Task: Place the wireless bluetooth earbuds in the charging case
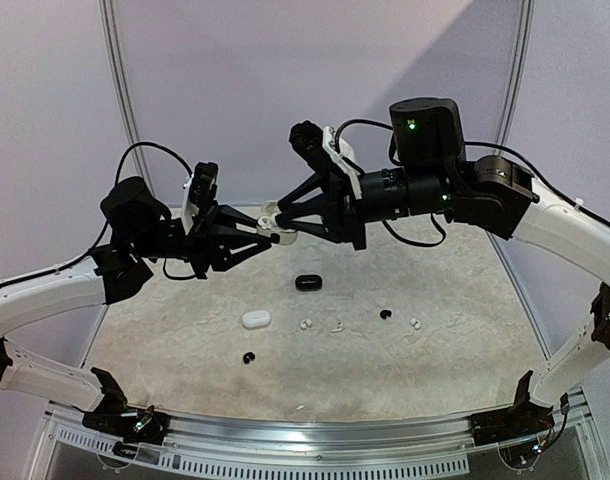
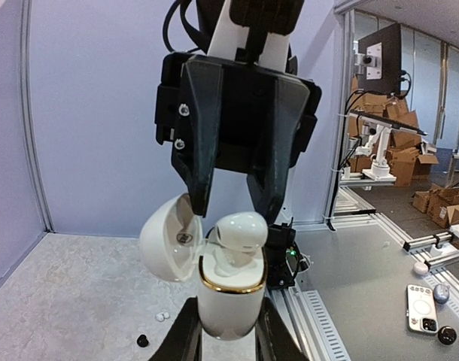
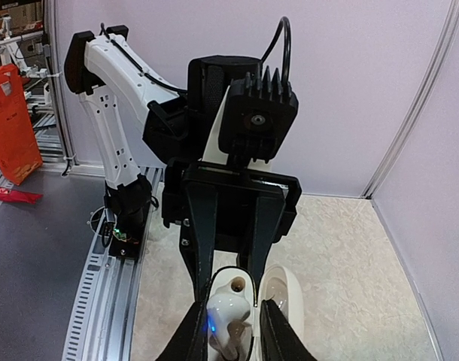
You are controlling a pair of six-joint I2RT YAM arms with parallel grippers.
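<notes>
A white charging case (image 2: 229, 301) with a gold rim and its lid (image 2: 162, 241) open is held between the arms, mid-air over the table. My left gripper (image 1: 268, 235) is shut on its body. A white earbud sits at the top of the case, in one compartment; in the right wrist view it shows a blue light, beside an empty-looking hole. My right gripper (image 1: 282, 221) hovers at the case top with its fingers part open, around the earbud; whether they touch it I cannot tell.
On the table (image 1: 185, 370) lie a black case (image 1: 308, 283), a white case (image 1: 256, 319), and several loose black and white earbuds. The aluminium rail (image 1: 315, 430) runs along the front edge.
</notes>
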